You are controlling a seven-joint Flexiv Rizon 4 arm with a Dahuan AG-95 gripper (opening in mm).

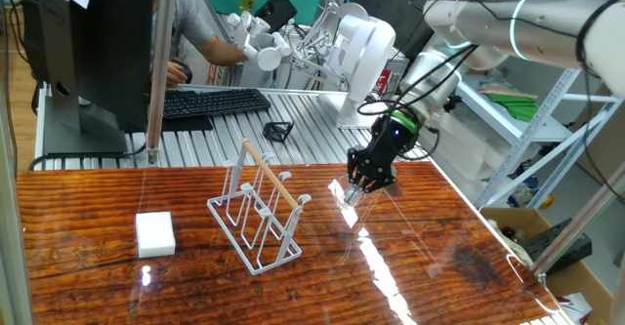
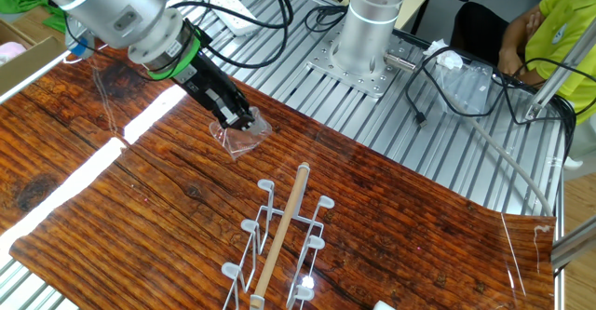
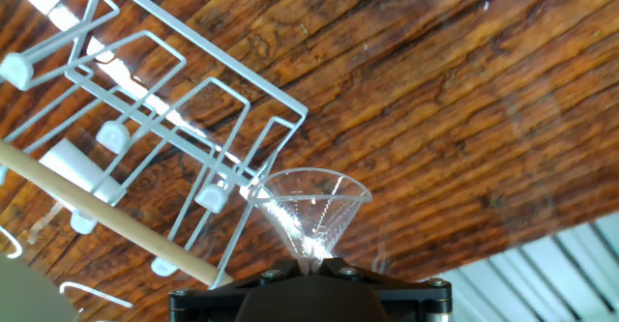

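A clear, cone-shaped glass (image 3: 314,211) flares away from my gripper in the wrist view, its narrow end between the fingertips. My gripper is shut on that narrow end. From the second exterior view, the transparent glass (image 2: 244,135) hangs tilted at the tip of the black gripper (image 2: 240,119), wide mouth towards the wooden tabletop; whether it touches the surface is hard to tell. In the first exterior view the glass (image 1: 349,194) is faint against glare, to the right of a white wire rack (image 1: 256,229) with a wooden top bar.
A white block (image 1: 154,234) lies left of the rack. Upright prongs with white caps (image 2: 317,242) line both sides of the rack's bar. Open wooden tabletop (image 1: 322,286) surrounds the rack, and a slatted metal bench with a keyboard (image 1: 215,102) lies behind.
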